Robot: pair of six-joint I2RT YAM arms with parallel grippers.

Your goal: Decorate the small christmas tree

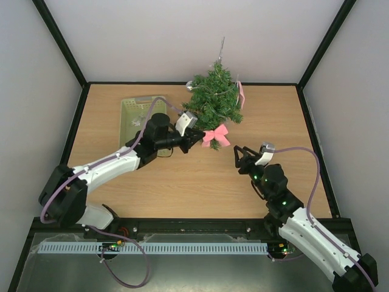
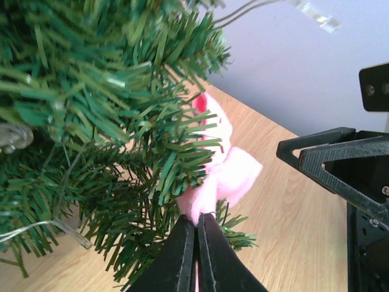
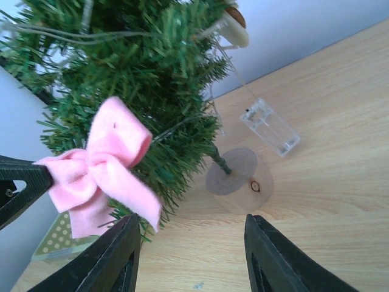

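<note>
The small Christmas tree (image 1: 213, 97) stands at the back centre, with a silver ball and pink bows on it. At its lower front hangs a pink bow (image 1: 216, 135). My left gripper is at this bow, its fingers shut; in the left wrist view pink fabric shows just at and below the tips, so it may be pinching it. My right gripper is apart to the front right of the bow, fingers parted with nothing between them. In the right wrist view the bow (image 3: 103, 164) is beside the left gripper, over the tree's branches.
A light green basket (image 1: 130, 118) lies left of the tree, partly behind the left arm. The tree's clear base (image 3: 234, 182) rests on the wooden table (image 1: 170, 194). Table space is free at front and right.
</note>
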